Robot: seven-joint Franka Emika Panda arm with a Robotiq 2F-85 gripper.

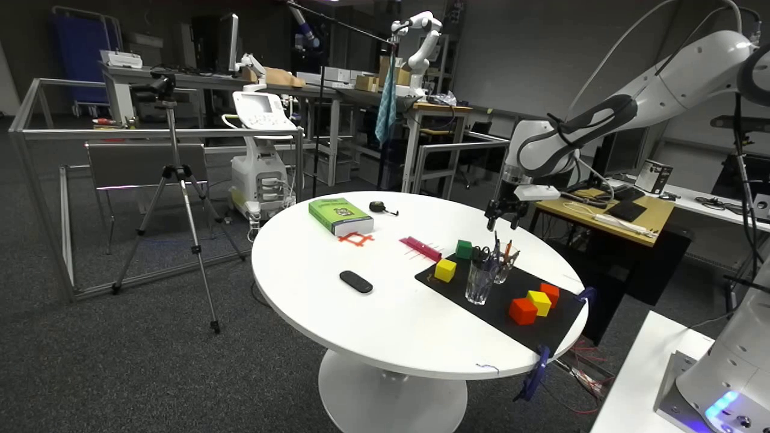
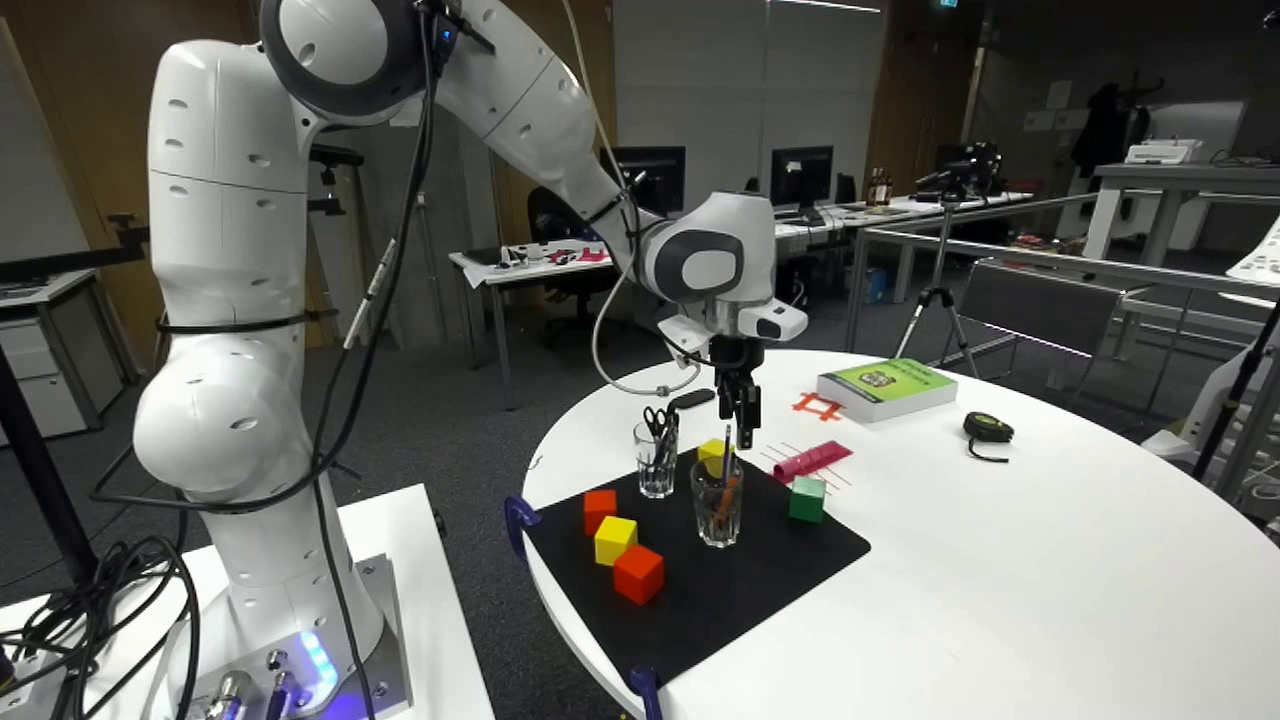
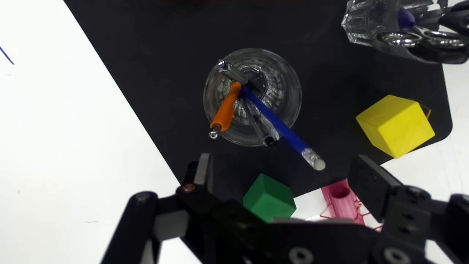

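In the wrist view my gripper stands open, with nothing held between its wide-apart fingers. A clear glass (image 3: 288, 101) lies ahead of the fingertips, seen from above on the black mat (image 3: 154, 83). Leaning in it are an orange pen (image 3: 226, 110), a blue pen (image 3: 281, 125) with a pale end, and clear pens. The blue one's end reaches toward the gap between the fingers. Exterior view 2 has the gripper (image 2: 738, 430) above the table, beyond this glass (image 2: 717, 522). A second glass (image 2: 655, 474) with scissors stands beside it.
A green cube (image 3: 269, 198) and a yellow cube (image 3: 395, 125) sit near the glass. More cubes, including a red cube (image 2: 638, 574), lie on the mat. A pink piece (image 2: 813, 461), a green book (image 2: 888, 386) and a tape measure (image 2: 987, 427) are farther off. Bare white tabletop (image 2: 1020, 576) is free.
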